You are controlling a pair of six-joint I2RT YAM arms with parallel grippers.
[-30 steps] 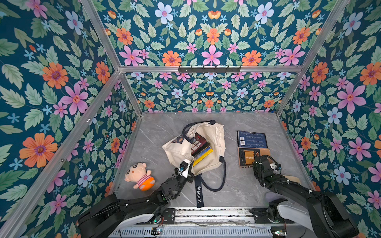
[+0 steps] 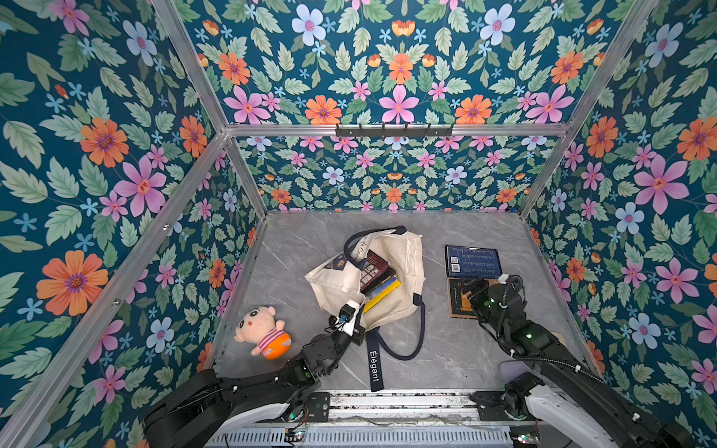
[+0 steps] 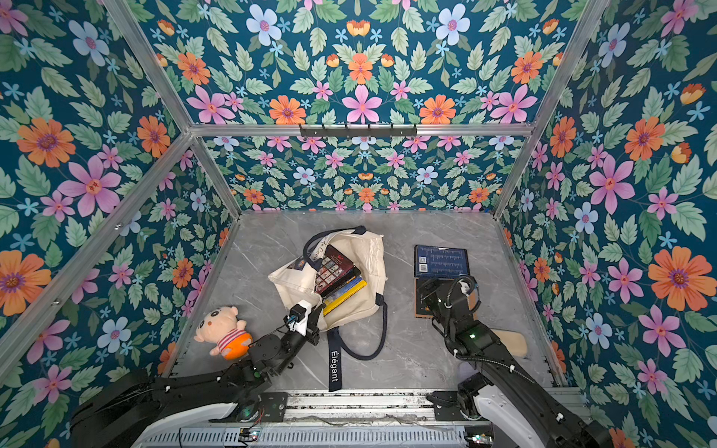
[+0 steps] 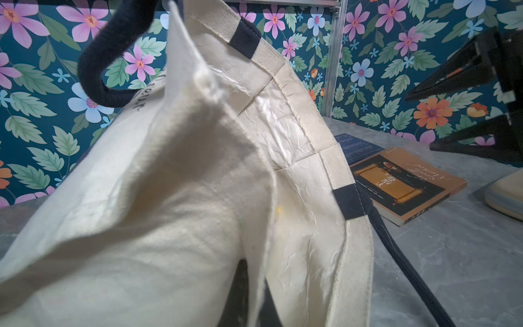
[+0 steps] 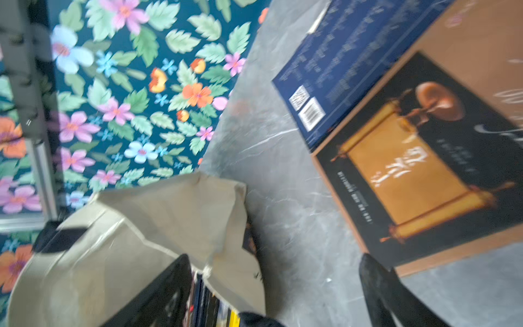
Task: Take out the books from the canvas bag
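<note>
The cream canvas bag [image 2: 407,276] lies open at the middle, holding a dark red book [image 2: 375,268] and a yellow book [image 2: 381,295] among several. My left gripper is at the bag's near flap, shut, with cream cloth seen at its fingertips; whether it pinches it is unclear. Outside, to the right, lie a blue book [image 2: 472,260] and a tan book with a black cover panel [image 5: 441,163]. My right gripper is open above the tan book, angled toward the bag, nothing between its fingers.
A plush doll [image 2: 263,332] lies at the left. A beige object [image 3: 508,342] is at the right, partly behind my right arm. The bag's navy strap [image 2: 375,366] reaches the front edge. Bare table surrounds the bag at the back and left.
My right arm has risen and moved forward over the tan book, now covering part of it in the top left view. My left gripper and the bag are nearly unchanged.
</note>
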